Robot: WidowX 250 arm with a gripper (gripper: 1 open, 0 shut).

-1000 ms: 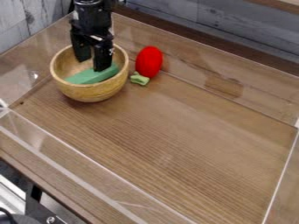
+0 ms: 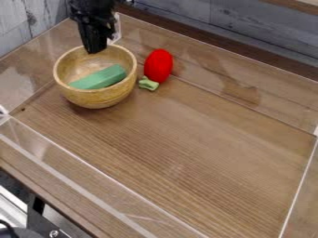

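Note:
A wooden bowl [image 2: 77, 88] sits at the upper left of the table, with a green block [image 2: 99, 77] lying inside it. The black gripper [image 2: 93, 39] is above the bowl's back rim, clear of the green block; whether its fingers are open is hard to see.
A red oval object [image 2: 158, 65] lies right of the bowl, with a small light-green piece [image 2: 149, 84] just below it. Grey walls edge the table at the back and left. The middle and right of the wooden table [image 2: 211, 158] are clear.
The gripper has risen from inside the bowl up and back, away from the green block, which stays in the bowl.

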